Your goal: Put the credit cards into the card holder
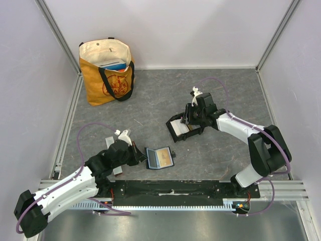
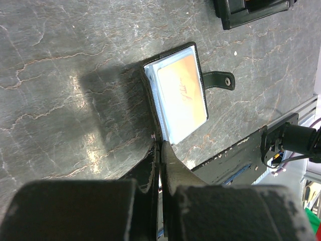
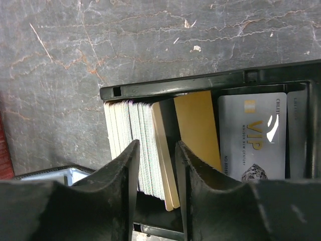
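Note:
The card holder (image 1: pixel 161 157) lies open on the table in front, clear sleeves and strap visible in the left wrist view (image 2: pixel 178 95). My left gripper is shut at its edge, nothing clearly between its fingers. The black card tray (image 3: pixel 210 80) holds a row of upright cards (image 3: pixel 140 135), a gold card (image 3: pixel 198 125) and a silver VIP card (image 3: pixel 253 130). My right gripper is over the tray, part open, its fingertips either side of the end cards of the row; whether they touch is unclear.
A yellow tote bag (image 1: pixel 105 85) stands at the back left. Bare grey table surrounds the tray and holder, with white walls at the sides and back.

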